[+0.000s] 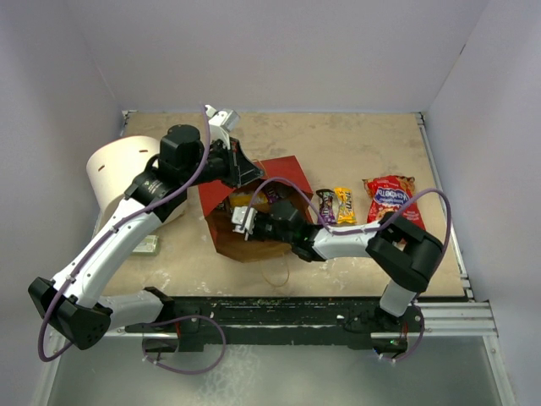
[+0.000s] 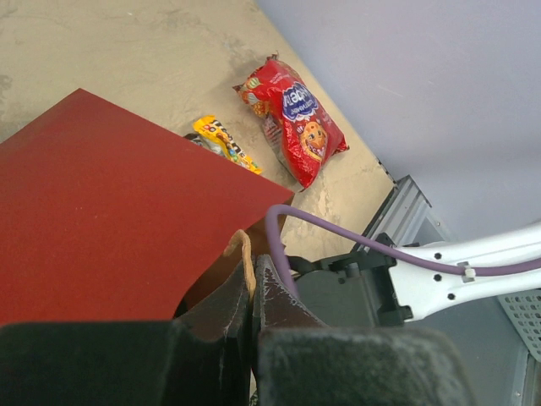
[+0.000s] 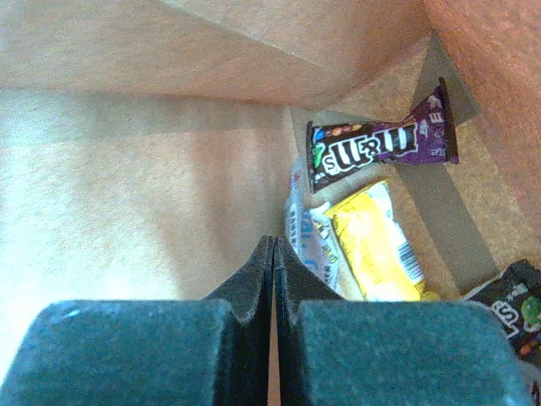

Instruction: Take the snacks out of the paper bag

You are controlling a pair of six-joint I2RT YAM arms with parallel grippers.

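The red paper bag (image 1: 286, 169) lies on its side, mouth toward the front. At its upper edge my left gripper is shut on the bag's tan cord handle (image 2: 245, 249). Inside the bag, my right gripper has its fingertips together with nothing between them. Just beyond and to the right of them is the light blue packet (image 3: 306, 235), outside the fingers and partly hidden. A yellow packet (image 3: 376, 241) rests beside it. Above lies a purple M&M's packet (image 3: 385, 145); a dark M&M's packet (image 3: 511, 309) is at the right edge.
Outside the bag, to its right, lie a purple packet (image 1: 326, 205), a yellow packet (image 1: 345, 205) and a large red snack bag (image 1: 394, 196). A white cylinder (image 1: 127, 173) stands at left, partly behind the left arm. The back of the table is clear.
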